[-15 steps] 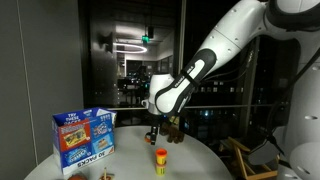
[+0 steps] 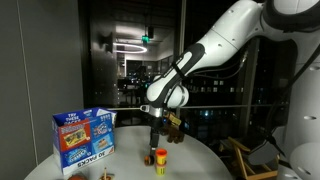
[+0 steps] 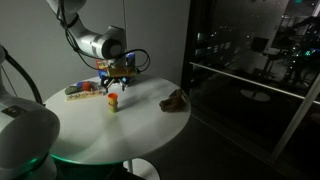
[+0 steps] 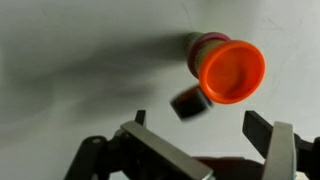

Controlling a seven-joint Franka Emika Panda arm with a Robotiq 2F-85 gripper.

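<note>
A tall stack with an orange round top [image 4: 231, 72] stands on the white table. In exterior view 1 it shows as a red and yellow cylinder [image 2: 161, 162], upright. Beside it, in the wrist view, lies or hangs a small dark block-like piece [image 4: 190, 102], slightly blurred; whether it touches the table cannot be told. My gripper is open, its dark fingers [image 4: 265, 133] spread wide, with nothing gripped. From exterior view 2, the gripper [image 3: 108, 82] is just behind the cylinder [image 3: 113, 102].
At the left of exterior view 1 stands a blue and red snack box [image 2: 84, 138], with small brown items [image 2: 106, 175] in front. A brown object [image 3: 174, 101] sits near the table's right side in exterior view 2. Bare table [image 3: 150, 125] lies around the cylinder.
The arm has come down and closer to the red and yellow cylinder. A small brownish piece now shows just left of the cylinder, lower than before.
</note>
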